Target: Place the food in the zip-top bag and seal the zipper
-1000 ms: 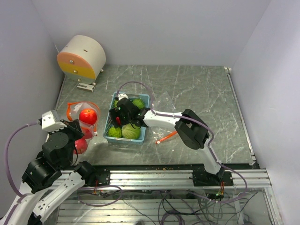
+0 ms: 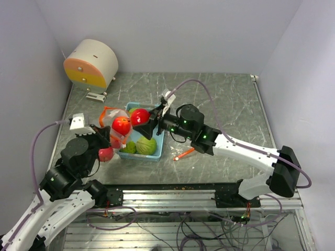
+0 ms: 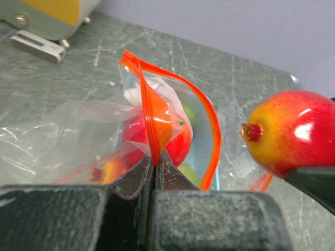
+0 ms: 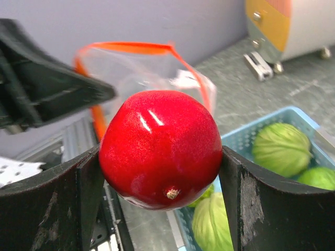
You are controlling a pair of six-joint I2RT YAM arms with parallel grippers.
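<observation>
A clear zip bag with orange edges [image 3: 158, 125] holds red fruit [image 2: 121, 125]. My left gripper is shut on the bag's rim at the left of the blue bin [image 2: 152, 157]. My right gripper is shut on a red pomegranate [image 4: 159, 136], held up beside the bag's opening, over the bin. The bin holds green produce, such as a cabbage [image 4: 280, 149] and a melon [image 2: 146, 146].
A cream cabinet with yellow and pink front [image 2: 89, 65] stands at the back left. An orange slider [image 2: 184, 154] and loose clear plastic lie right of the bin. The counter's right side is otherwise clear.
My right gripper has risen out of the bin with the pomegranate and turned toward the bag. My left gripper has moved right and back with the bag toward the bin.
</observation>
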